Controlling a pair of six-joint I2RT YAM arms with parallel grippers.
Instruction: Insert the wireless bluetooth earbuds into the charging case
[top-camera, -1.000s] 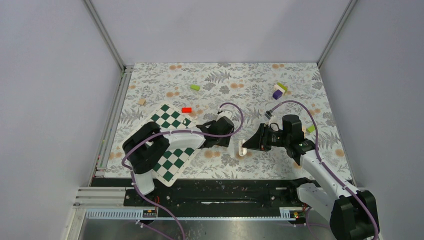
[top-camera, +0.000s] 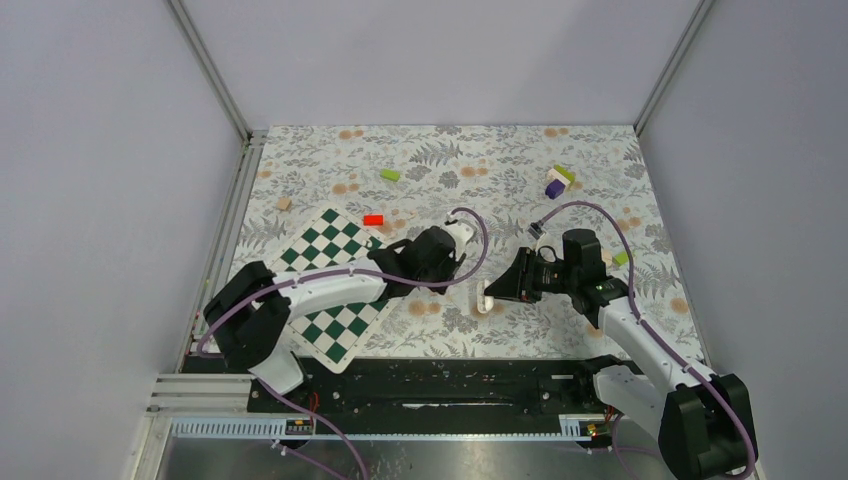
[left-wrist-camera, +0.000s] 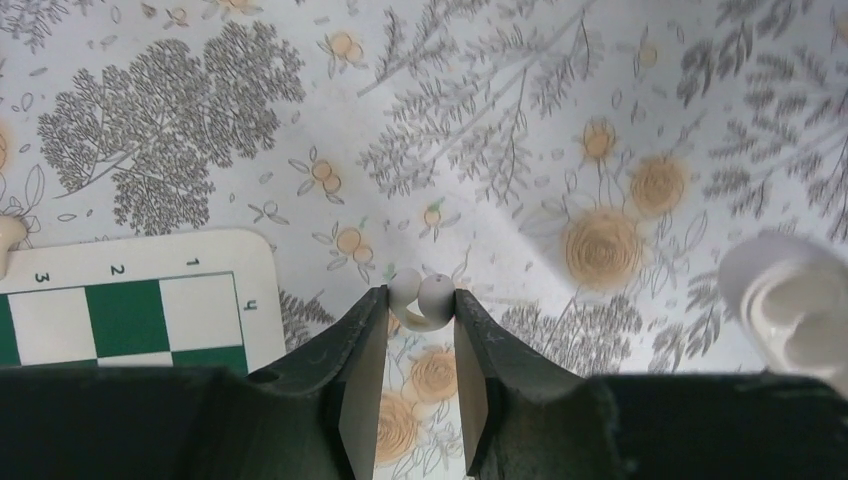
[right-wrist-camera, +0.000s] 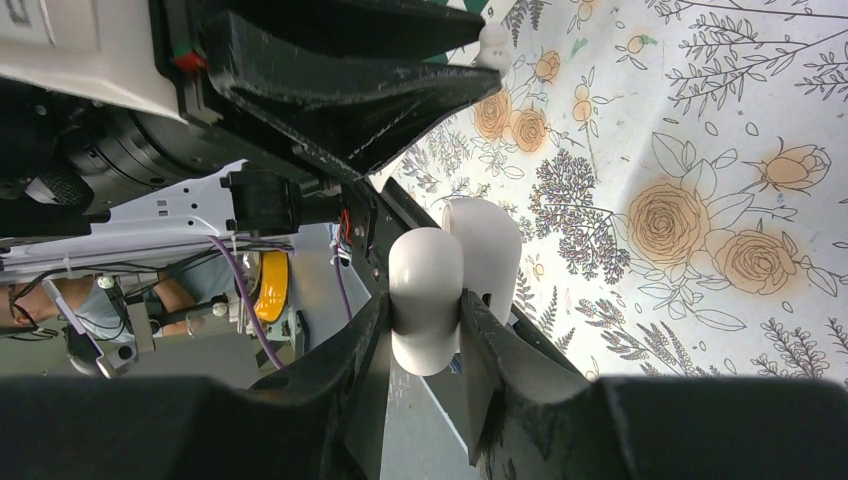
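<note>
My left gripper is shut on a small white earbud (left-wrist-camera: 436, 298), held above the patterned cloth, as the left wrist view shows. My right gripper is shut on the white charging case, whose lid stands open; in the left wrist view the case (left-wrist-camera: 795, 315) appears at the right edge with its hollows visible. In the top view the case (top-camera: 484, 295) is low at centre-right, with the left gripper to its left and somewhat above. Another small white piece (left-wrist-camera: 10, 240) shows at the left edge of the left wrist view.
A checkered board (top-camera: 333, 330) lies under the left arm. A red block (top-camera: 373, 220), green block (top-camera: 390, 174), tan block (top-camera: 283, 203) and a cluster with a purple block (top-camera: 554, 189) lie farther back. The back middle of the cloth is mostly clear.
The left arm's elbow has swung left and its wrist has shifted slightly from where it was in the top view. The right arm and case look unmoved.
</note>
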